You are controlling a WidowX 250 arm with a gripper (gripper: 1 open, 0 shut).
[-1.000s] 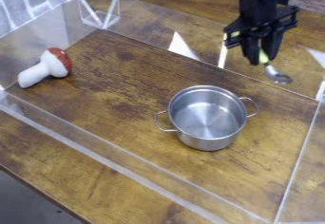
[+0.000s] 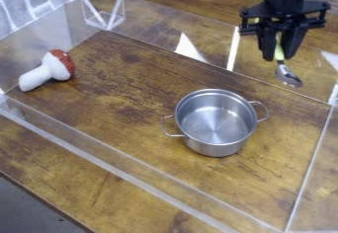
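Observation:
My black gripper (image 2: pixel 279 47) is at the top right, high over the wooden surface and shut on a spoon (image 2: pixel 290 77) with a pale green-yellow handle and a silver bowl hanging downward. A steel pot (image 2: pixel 215 128) with two loop handles stands at the centre right, below and left of the spoon. A white and red-brown mushroom-shaped object (image 2: pixel 47 71) lies at the left.
Clear low walls (image 2: pixel 103 152) border the wooden work area. Small white triangular pieces show along the back. The middle and front left of the surface (image 2: pixel 113 109) are clear.
The gripper with the spoon moved slightly right from a second ago. Pot and mushroom-shaped object are unmoved.

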